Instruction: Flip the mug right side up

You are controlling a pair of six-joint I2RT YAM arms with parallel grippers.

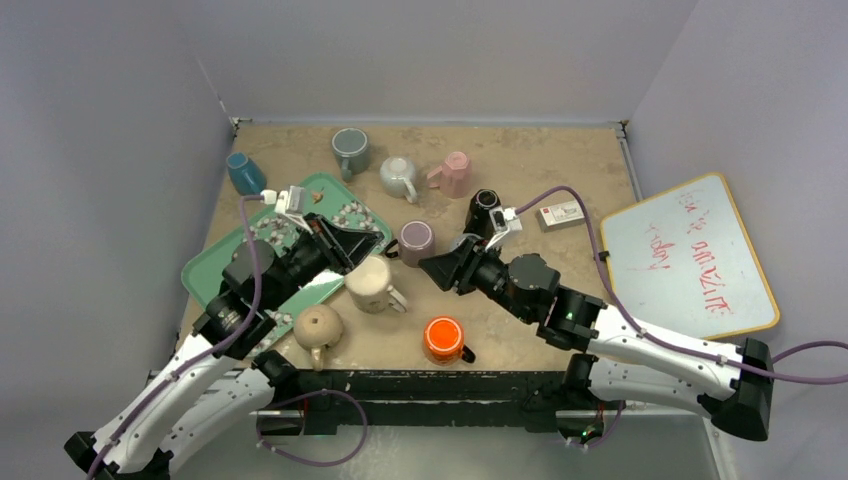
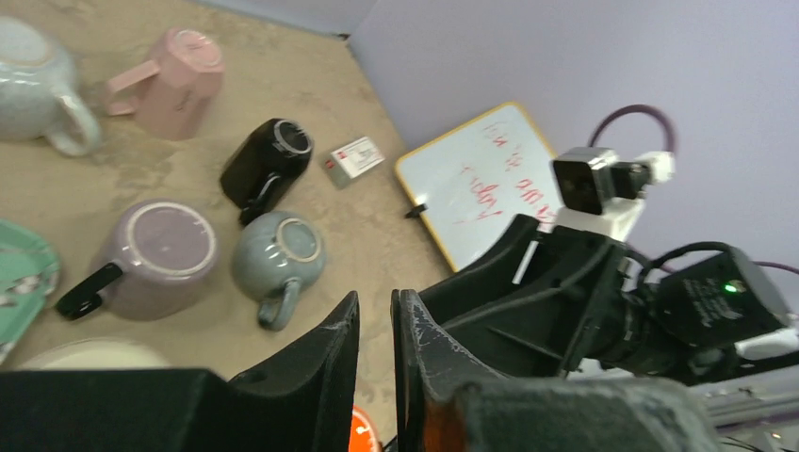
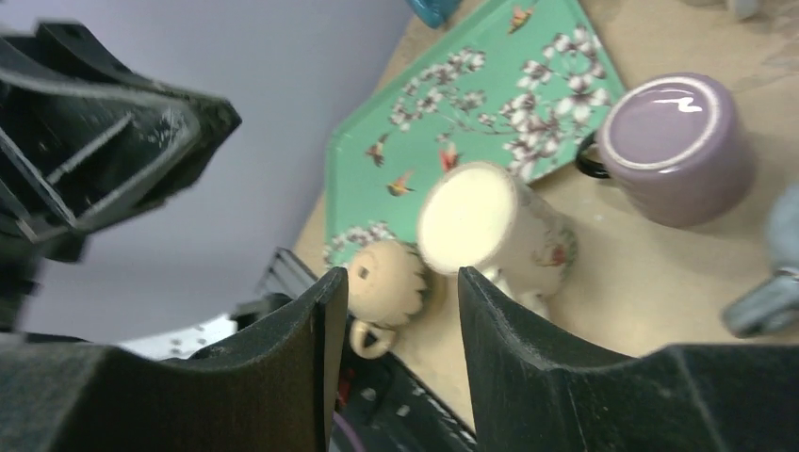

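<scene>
Several mugs sit on the table, many bottom-up: the cream mug [image 1: 370, 286] lies low on the table beside the tray, also seen [image 3: 490, 226] in the right wrist view; a purple mug [image 1: 416, 240], orange mug [image 1: 443, 338], tan mug [image 1: 318, 330] and grey mug are nearby. My left gripper [image 1: 358, 250] hangs over the tray's right side, above and behind the cream mug. My right gripper [image 1: 440, 268] hangs right of it, over bare table. Both have a narrow gap between the fingertips, with nothing seen held.
The green tray [image 1: 205, 272] is at left. Black [image 1: 483, 210], pink [image 1: 455, 175] and other mugs stand toward the back, with a small box [image 1: 559, 216]. A whiteboard [image 1: 680, 270] fills the right side. Bare table shows at front right.
</scene>
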